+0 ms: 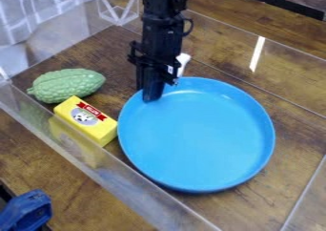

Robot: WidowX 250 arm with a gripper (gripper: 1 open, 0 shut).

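Note:
The black gripper point(152, 92) points down at the upper-left rim of a large blue plate point(197, 139); its tips are dark and hard to make out, and it looks shut. A white object point(184, 63) shows just behind it, mostly hidden. A yellow box point(84, 122) lies left of the plate.
A green bumpy bitter gourd toy point(67, 85) lies at the upper left. A blue object point(23, 211) sits at the lower left, outside the clear wall. Wooden table point(254, 44) is bare at the back and right.

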